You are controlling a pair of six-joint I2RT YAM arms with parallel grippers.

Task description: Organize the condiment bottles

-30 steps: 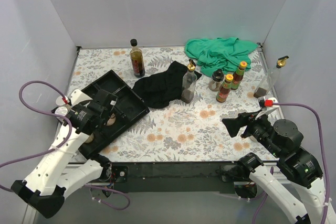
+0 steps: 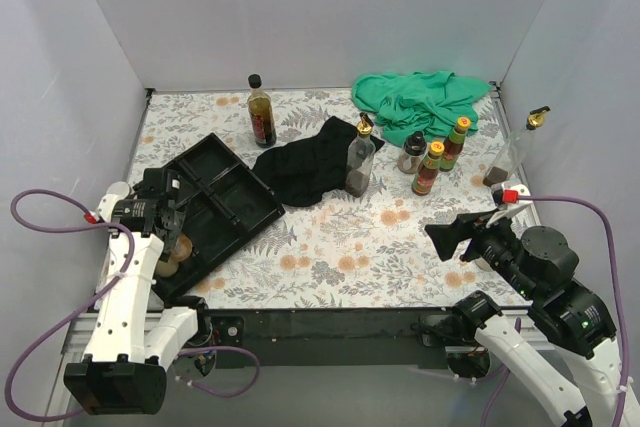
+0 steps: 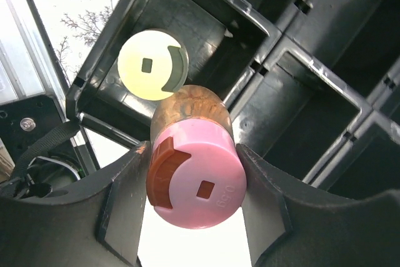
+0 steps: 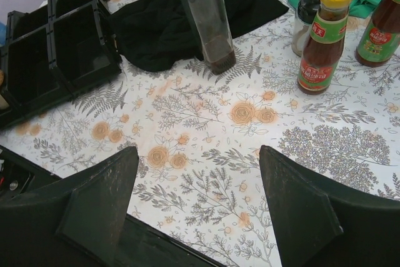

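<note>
My left gripper is shut on a pink-lidded jar [image 3: 197, 170], held over the black divided organizer [image 2: 230, 232]; a cream-lidded jar [image 3: 150, 64] sits in a compartment beside it. The right gripper hangs open and empty above the right front of the table. A clear pourer bottle [image 2: 359, 167], two red-brown sauce bottles [image 2: 425, 177] [image 2: 450, 151], a shaker [image 2: 411, 155], an oil bottle [image 2: 261, 119] and another pourer bottle [image 2: 508, 157] stand on the table.
A black cloth [image 2: 305, 167] lies mid-back, a green cloth [image 2: 420, 102] at the back right. The patterned table [image 2: 355, 262] is clear at the front centre. Walls enclose the back and sides.
My left arm has swung leftward to the organizer's left side. The right arm has shifted only slightly; the bottles on the table are unchanged.
</note>
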